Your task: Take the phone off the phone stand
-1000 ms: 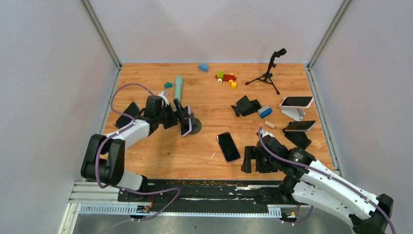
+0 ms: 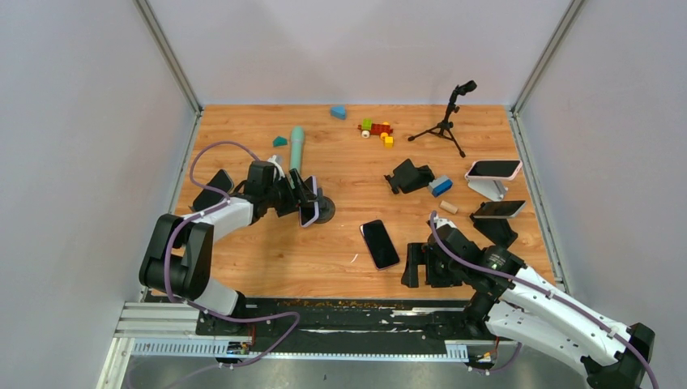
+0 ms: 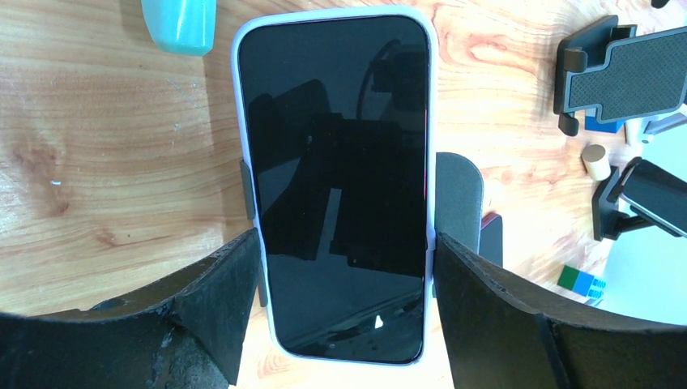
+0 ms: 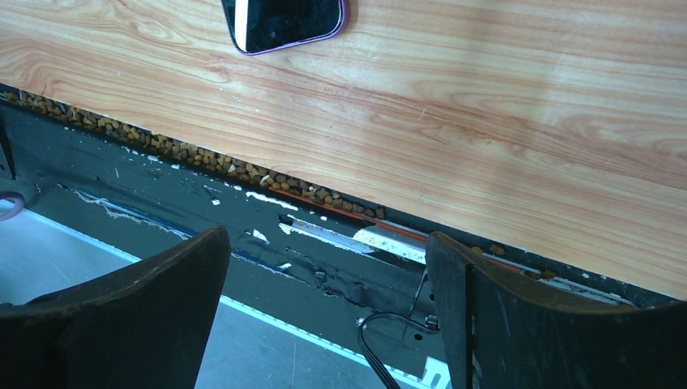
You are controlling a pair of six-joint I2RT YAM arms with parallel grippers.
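A phone with a pale lilac rim [image 3: 336,146] fills the middle of the left wrist view, screen toward the camera. It rests on a dark phone stand, whose rounded base [image 3: 459,198] shows past its right edge; in the top view that base [image 2: 326,211] sits on the table. My left gripper straddles the phone's lower half, one fingertip at each long edge. Both tips appear to touch the rim, but whether they grip it does not show. Near the table's front edge, my right gripper [image 2: 411,266] is open and empty.
A second phone [image 2: 380,244] lies flat at centre front. Phones on stands [image 2: 494,169] and a tripod [image 2: 446,126] occupy the right side. A turquoise stick [image 2: 297,146] lies just behind the left gripper. Between these, the table's middle is largely clear.
My left arm has shifted slightly right around the phone. The phone, its stand and my right arm look unmoved.
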